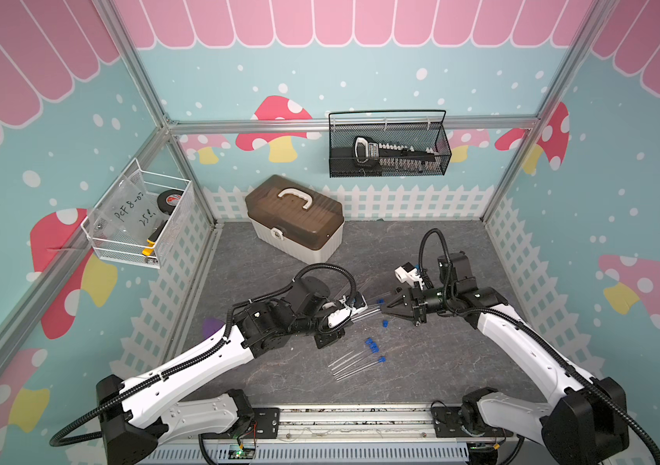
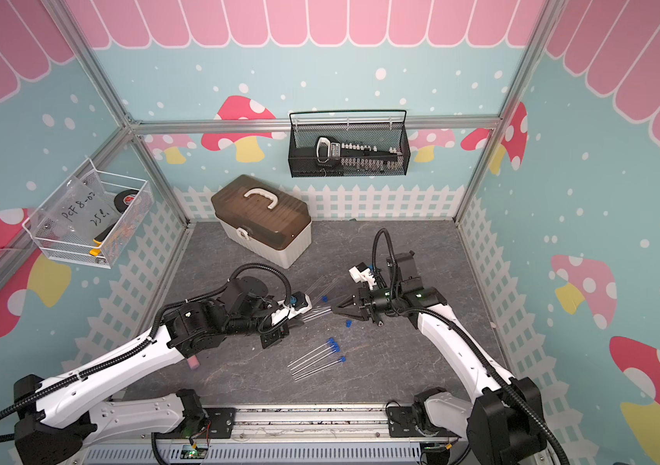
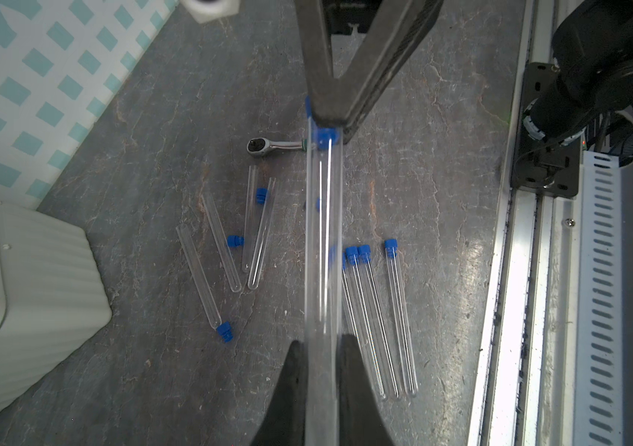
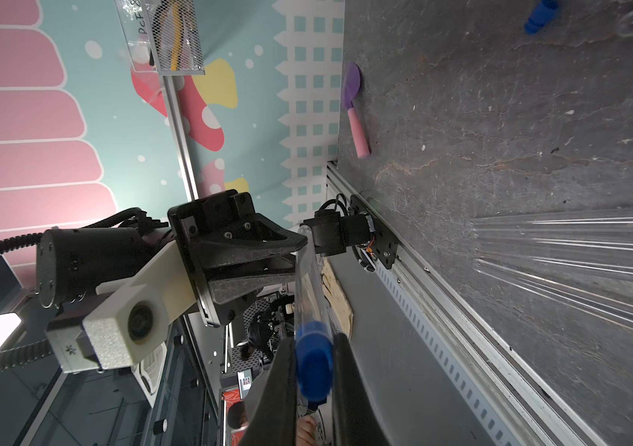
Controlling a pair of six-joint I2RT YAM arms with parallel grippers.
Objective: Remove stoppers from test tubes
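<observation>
My left gripper is shut on a clear test tube (image 3: 324,245). At the tube's far end sits a blue stopper (image 4: 314,364), which my right gripper is shut on. Tube and stopper are lined up in the right wrist view, the stopper's narrow blue part seeming to lie inside the tube mouth. On the table, several stoppered tubes (image 3: 402,327) lie side by side toward the front rail. Several bare tubes (image 3: 199,278) lie nearer the box, with loose blue stoppers (image 3: 225,331) among them.
A brown-lidded box (image 1: 296,217) stands at the back left. A ratchet wrench (image 3: 275,145) lies on the table beyond the tubes. A purple and pink spoon (image 4: 356,122) rests at the left side. Clear table extends on the right.
</observation>
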